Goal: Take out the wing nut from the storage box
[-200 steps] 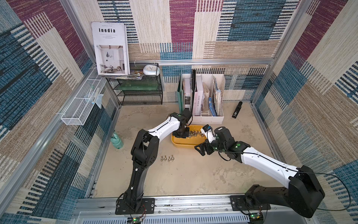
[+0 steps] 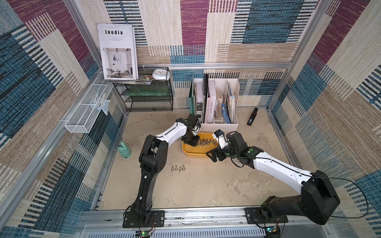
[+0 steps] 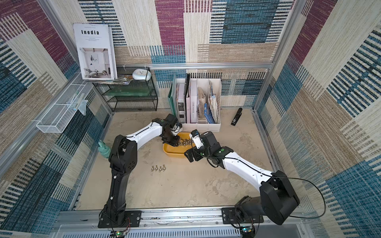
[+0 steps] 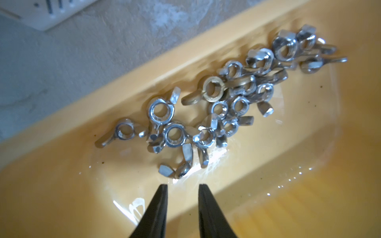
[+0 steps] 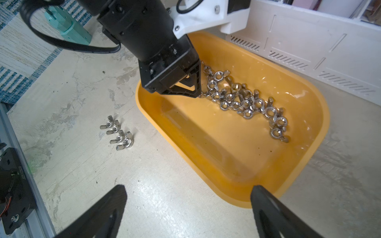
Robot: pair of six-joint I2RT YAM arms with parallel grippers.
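Note:
Many silvery wing nuts lie in a loose heap along the back of the yellow storage box; one looks more brassy. Into the box's left end reaches my left gripper, open, its narrow gap empty and pointing at bare floor just in front of the heap. In the right wrist view, my left gripper hides the leftmost nuts. My right gripper is wide open outside the box's front right, with nothing between its fingers. A short row of wing nuts rests on the table, front left of the box.
A white file holder with folders stands close behind the box. To the left are a teal bottle and a black wire rack. A black handheld device lies back right. The front table is otherwise clear.
Over the last second my left gripper has shifted slightly left within the box. The right arm has moved only a little, its elbow drawing inward. The row on the table is unchanged.

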